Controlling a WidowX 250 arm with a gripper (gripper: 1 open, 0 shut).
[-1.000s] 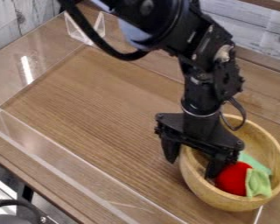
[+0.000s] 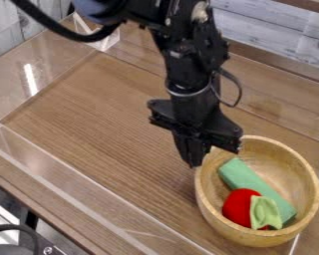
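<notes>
My black gripper [image 2: 194, 149] is shut just above the back-left rim of a round tan bowl [image 2: 293, 177], with nothing visible between its fingers. Inside the bowl lie a green block [image 2: 253, 184] and a red round object [image 2: 239, 203] with a light green part on its right side. The bowl sits at the lower right of the wooden table.
Bare tabletop [image 2: 83, 139] fills the left and middle. A pale paneled surface [image 2: 289, 45] runs along the back right, and a black cable curves at the lower left edge.
My gripper has risen up and to the left, from over the bowl's inside to its rim. More of the green block now shows.
</notes>
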